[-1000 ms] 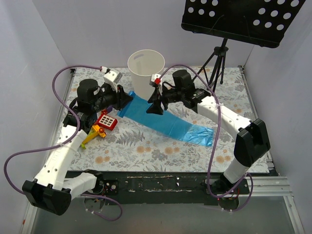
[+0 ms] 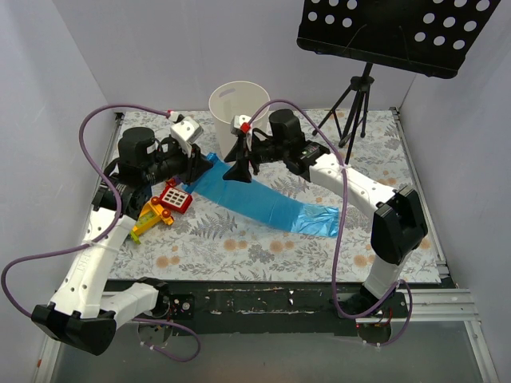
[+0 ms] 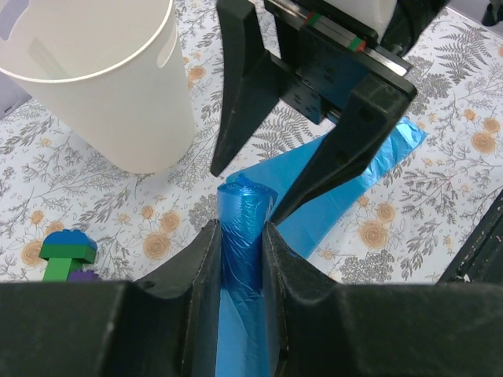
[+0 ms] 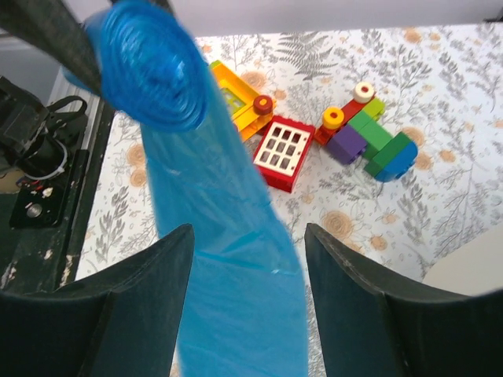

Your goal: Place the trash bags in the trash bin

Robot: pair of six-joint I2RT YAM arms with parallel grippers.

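A blue roll of trash bags (image 3: pixel 245 236) sits between the fingers of my left gripper, which touch it on both sides. The roll (image 4: pixel 161 67) is raised off the table, and a flat strip of blue bag (image 2: pixel 263 206) runs from it to the right across the table. My right gripper (image 2: pixel 237 169) stands open close to the roll's right side. In the right wrist view, part of the strip (image 4: pixel 228 212) shows beyond and between its parted fingers. The white bin (image 2: pixel 239 104) stands upright behind both grippers.
Toy pieces lie left of the strip: a red block with white squares (image 2: pixel 176 199), a yellow toy (image 2: pixel 152 217) and green blocks (image 4: pixel 377 141). A black music stand (image 2: pixel 361 84) rises at the back right. The front right of the flowered table (image 2: pixel 391 247) is clear.
My right gripper has moved left and is now close beside my left one. The left gripper has shifted slightly left with the roll's end.
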